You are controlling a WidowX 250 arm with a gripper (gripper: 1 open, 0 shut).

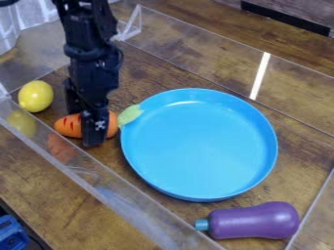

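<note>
My black gripper [86, 115] reaches down from the top left onto an orange toy carrot [104, 127] with a pale green top. Its fingers are open and lie at the carrot, partly over it; whether both touch it is hard to tell. A blue plate [196, 146] is just right of the carrot. A yellow lemon [35, 96] lies to the left.
A purple eggplant [255, 220] lies at the front right. A clear plastic wall runs diagonally along the left front, with a small blue object [11, 234] outside it. The wooden surface behind the plate is free.
</note>
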